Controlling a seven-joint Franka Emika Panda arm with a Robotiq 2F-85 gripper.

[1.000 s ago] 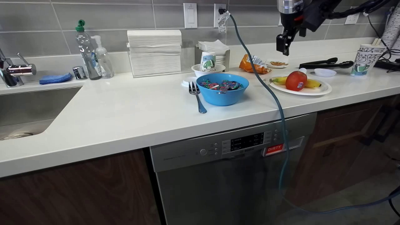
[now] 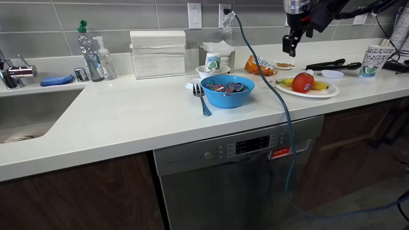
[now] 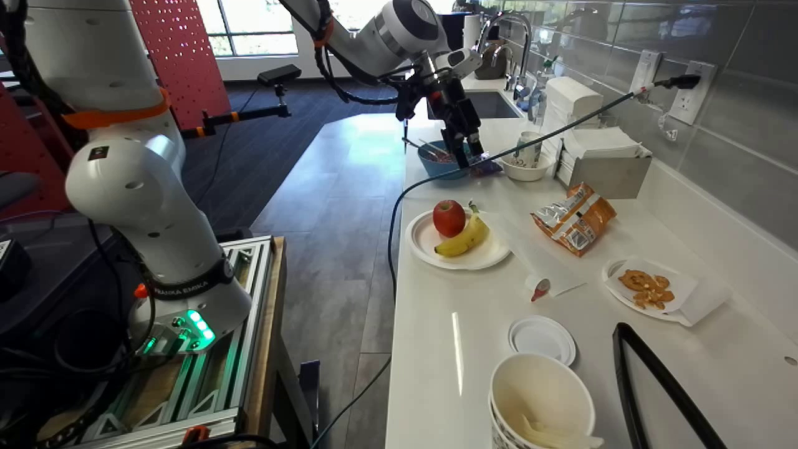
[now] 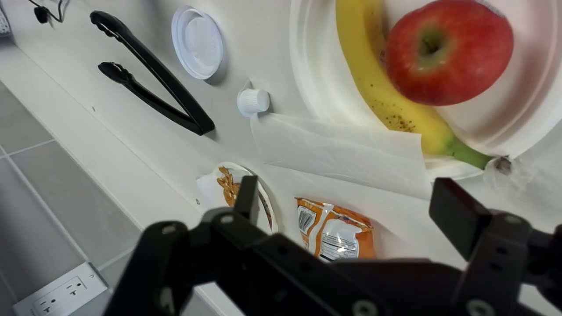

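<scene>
My gripper is open, its two black fingers wide apart in the wrist view with nothing between them. In exterior view 1 it hangs above the counter, higher than everything lying there. Below it in the wrist view lie an orange snack bag (image 4: pixel 337 229) and, partly hidden by one finger, a small plate of pretzels (image 4: pixel 227 185). A red apple (image 4: pixel 448 52) rests against a yellow banana (image 4: pixel 363 68) on a white plate (image 4: pixel 305 79). A blue bowl (image 2: pixel 227 97) holds colourful wrapped pieces, with a fork (image 2: pixel 203 100) lying to its left.
Black tongs (image 4: pixel 163 79), a white lid (image 4: pixel 197 42) and a patterned cup (image 2: pixel 374 63) occupy the counter's right part. A blue-green cable (image 2: pixel 283 103) crosses from the wall outlet over the front edge. Counter between sink (image 2: pixel 30 111) and fork is clear.
</scene>
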